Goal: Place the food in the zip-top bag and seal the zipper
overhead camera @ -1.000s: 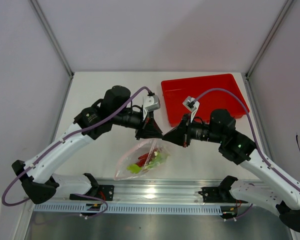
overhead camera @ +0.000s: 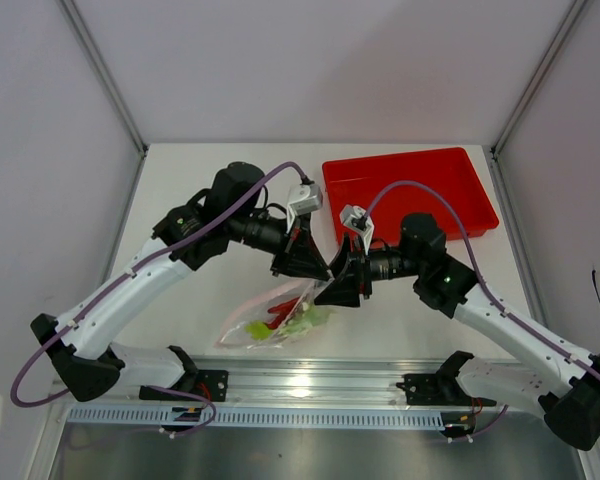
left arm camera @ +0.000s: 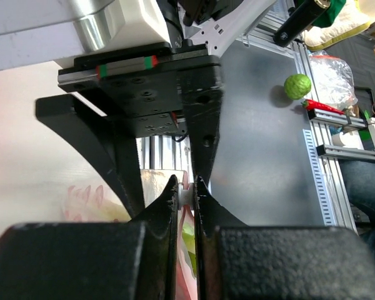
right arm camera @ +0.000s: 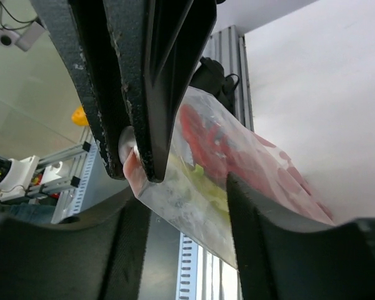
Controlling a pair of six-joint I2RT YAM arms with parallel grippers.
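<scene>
The clear zip bag [overhead camera: 270,320] with red and green food inside hangs at the front middle, below my two grippers. My left gripper is shut on the bag's top edge, and the pinched strip runs down between its fingers. My right gripper [overhead camera: 340,285] is beside it, its fingers apart around the bag's edge. In the right wrist view the bag [right arm camera: 212,175] stretches from the left gripper's tips down between the blurred right fingers.
A red bin [overhead camera: 405,175] sits at the back right. The white table [overhead camera: 190,300] is clear at left. Beyond the front rail lie a green round fruit [left arm camera: 297,86] and a red pepper [left arm camera: 322,106].
The right gripper has moved slightly down and toward the front, and its fingers now stand apart. The left gripper has shifted slightly up and toward the front, with the bag's lower part swinging slightly left.
</scene>
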